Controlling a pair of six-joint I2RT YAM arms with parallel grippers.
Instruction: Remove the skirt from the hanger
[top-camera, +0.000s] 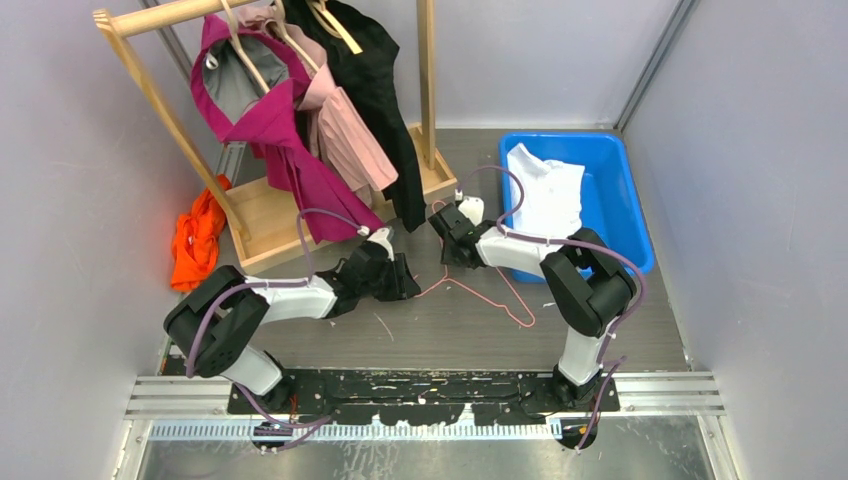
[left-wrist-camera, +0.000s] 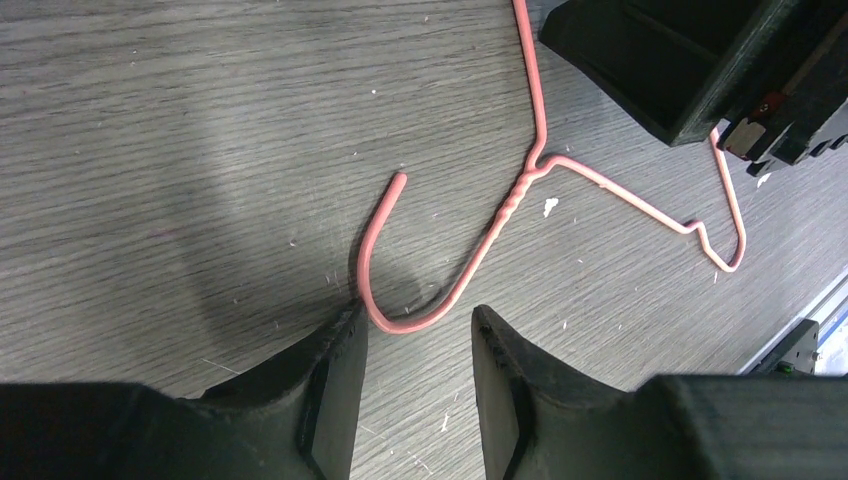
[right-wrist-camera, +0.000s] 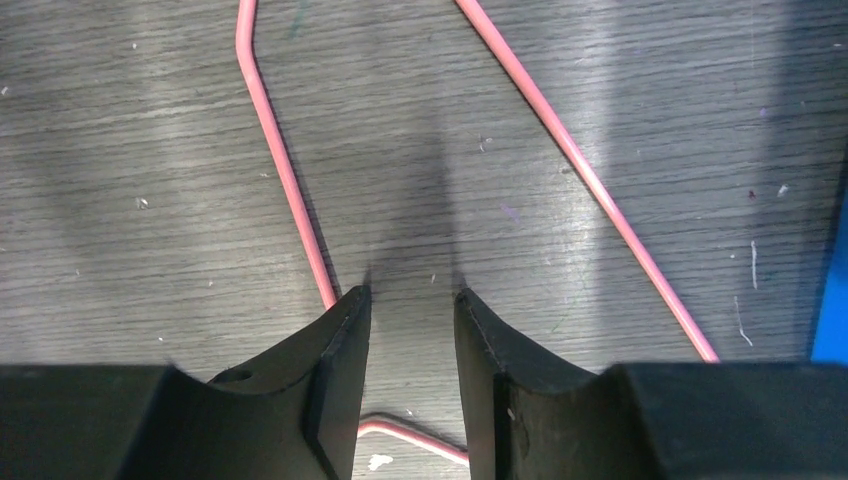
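A bare pink wire hanger (top-camera: 488, 299) lies on the grey floor, partly under my right arm. Its hook (left-wrist-camera: 400, 326) curves across the gap of my left gripper, whose fingers stand apart, open, with the hook's bend close to the left finger. Over the hanger's body, my right gripper is open too. One hanger wire (right-wrist-camera: 290, 185) runs down behind its left finger, another (right-wrist-camera: 610, 210) passes to its right. A white cloth (top-camera: 545, 190), perhaps the skirt, rests in the blue bin (top-camera: 612, 225); no garment shows on the pink hanger.
On the wooden rack (top-camera: 428, 85) hang magenta (top-camera: 325, 180), pale pink (top-camera: 350, 140) and black (top-camera: 365, 75) garments. An orange cloth (top-camera: 198, 240) lies at the rack's left. Floor in front of both arms is free except for the pink hanger.
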